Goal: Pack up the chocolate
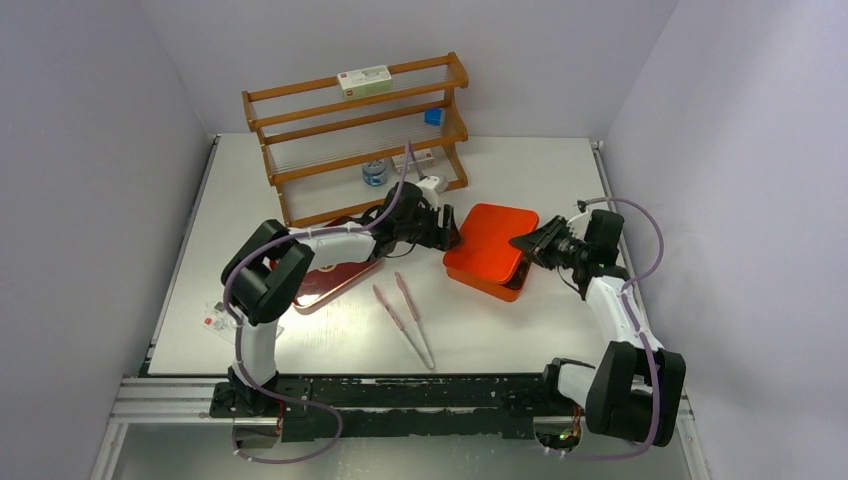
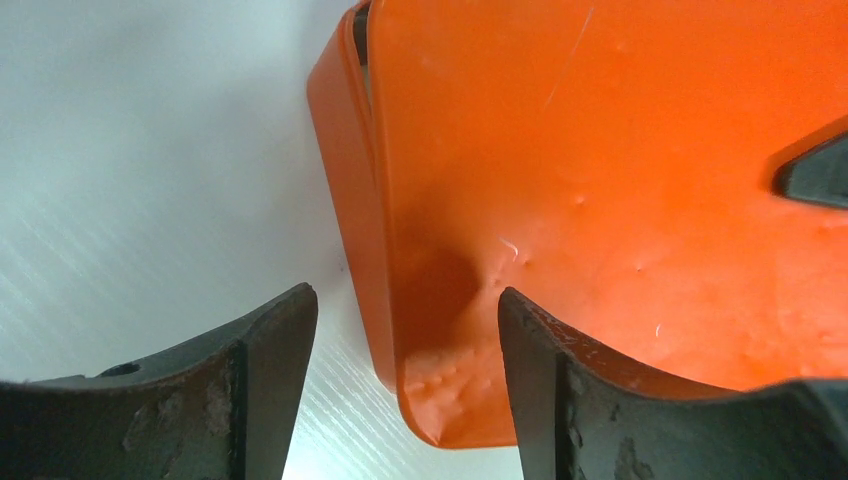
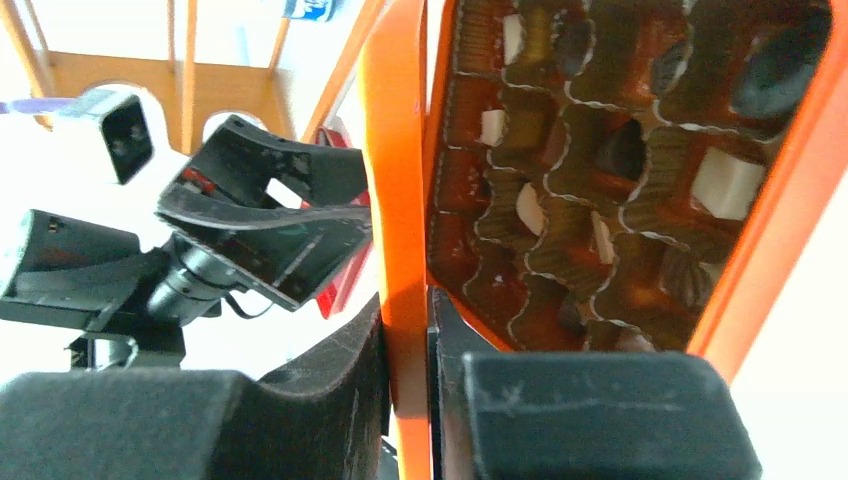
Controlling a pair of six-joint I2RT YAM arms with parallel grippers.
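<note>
An orange lid [image 1: 483, 235] lies tilted over an orange box [image 1: 479, 285], covering most of it in the top view. The right wrist view shows its tray [image 3: 590, 200] with several dark and white chocolates in compartments. My right gripper [image 1: 520, 245] has the lid's right edge between its fingers, as the right wrist view shows. My left gripper stands open at the lid's left corner, with that corner between or just beyond its fingertips.
A wooden rack [image 1: 355, 150] stands at the back. A red tray [image 1: 330, 284] is under my left arm; a pair of tongs [image 1: 420, 330] lies in front. The table's right front is clear.
</note>
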